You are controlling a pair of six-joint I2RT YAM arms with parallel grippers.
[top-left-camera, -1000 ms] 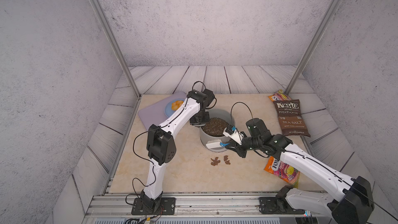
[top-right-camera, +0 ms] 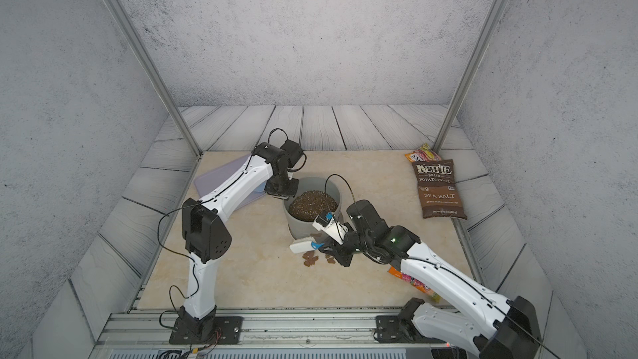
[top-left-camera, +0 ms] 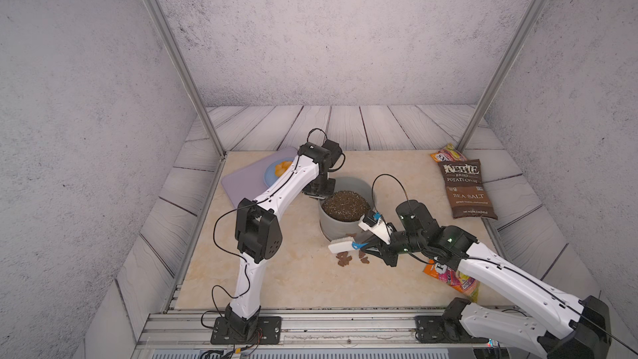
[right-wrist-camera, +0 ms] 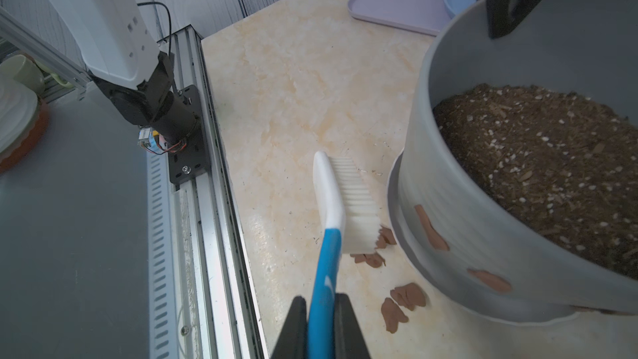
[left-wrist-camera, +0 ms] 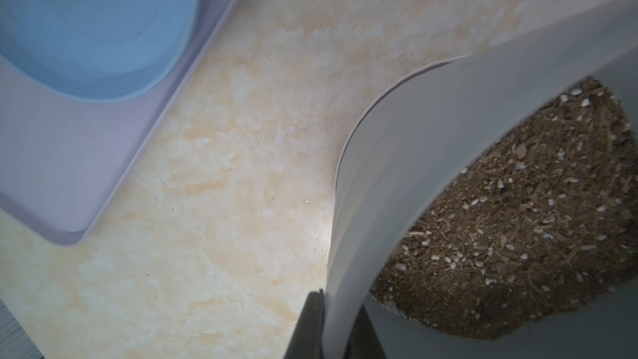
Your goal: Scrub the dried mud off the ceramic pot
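The grey ceramic pot [top-left-camera: 339, 227], filled with soil, stands upright on its saucer [right-wrist-camera: 465, 296]. In the left wrist view my left gripper is shut on the pot's left rim, one finger on either side of the wall. My right gripper is shut on the blue handle of a white brush [right-wrist-camera: 329, 206], which is held in front of the pot. The bristles face the pot wall with a gap between them. Brown mud patches [right-wrist-camera: 432, 227] show low on the pot's side. Loose mud flakes [right-wrist-camera: 406, 296] lie on the table by the saucer.
A lilac tray [top-left-camera: 239, 179] with a blue plate [top-left-camera: 269, 174] sits at the back left. A brown chip bag [top-left-camera: 468, 189] lies at the right, with an orange snack bag [top-left-camera: 442, 277] under the right arm. The front-left table is clear.
The brush has moved slightly toward the front, still in my right gripper. The left gripper moves slightly toward the back, still at the rim; the pot shifts very slightly.
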